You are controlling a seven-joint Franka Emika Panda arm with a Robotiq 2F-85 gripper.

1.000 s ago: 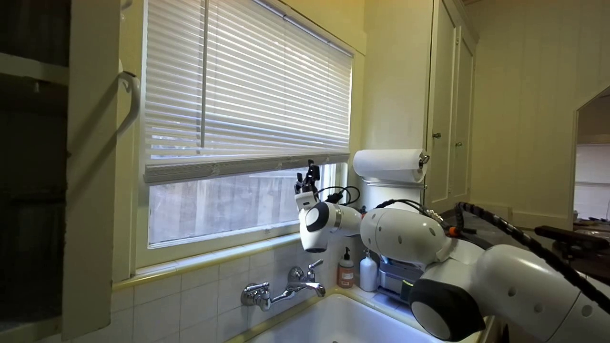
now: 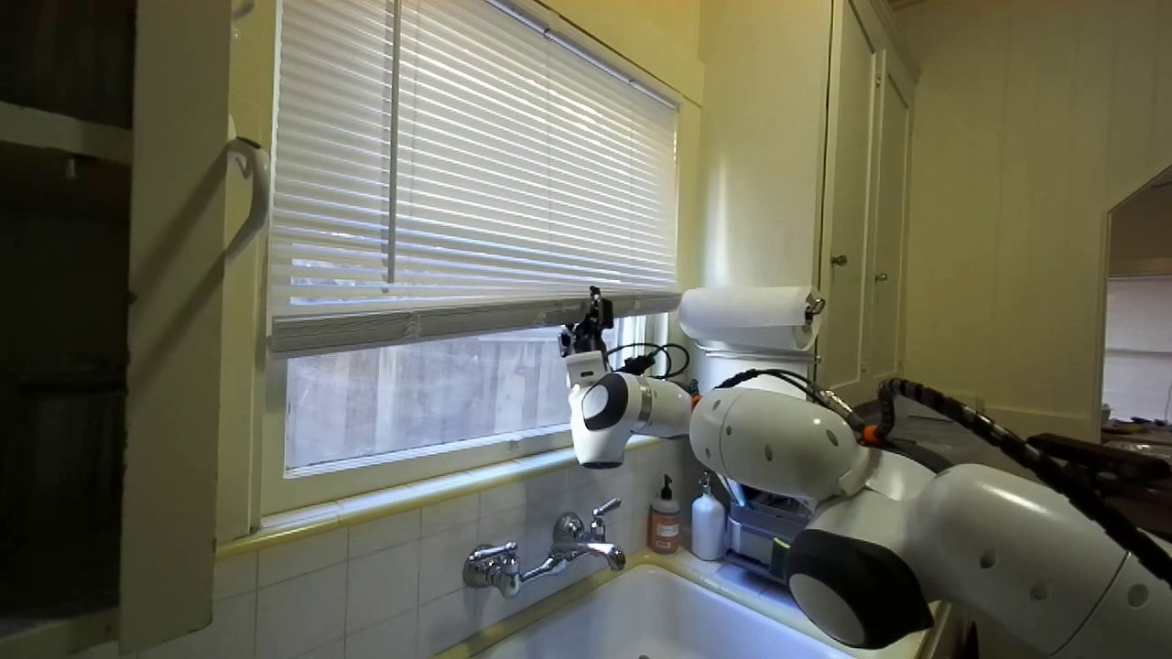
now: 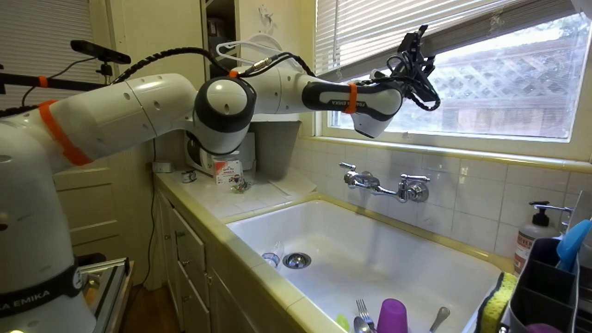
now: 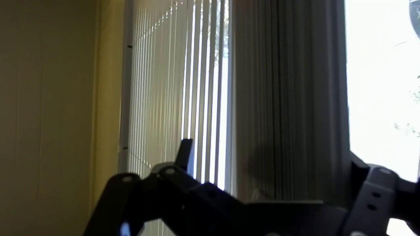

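A white slatted blind (image 2: 472,165) hangs partway down the window, its lower slats gathered into a thick stack (image 2: 461,318) above bare glass. My gripper (image 2: 585,318) is at the right part of this stack, pointing upward. In the wrist view, the gathered slats (image 4: 291,98) run between the two spread fingers of the open gripper. One finger (image 4: 185,155) is on the slat side, the other on the bare-glass side. Exterior view 2 also has the gripper (image 3: 427,44) against the blind's lower edge; whether the fingers touch it, I cannot tell.
Below are the wall faucet (image 2: 549,555) and the white sink (image 3: 355,244), with a purple cup (image 3: 392,316) and cutlery in it. A paper towel roll (image 2: 750,318) is right of the window. Soap bottles (image 2: 665,522) stand in the corner. A cabinet door (image 2: 176,329) is open at left.
My gripper has risen from just under the blind's gathered slats to their level. The stack's ends have shifted slightly outward in exterior view 1, with its left end a little lower.
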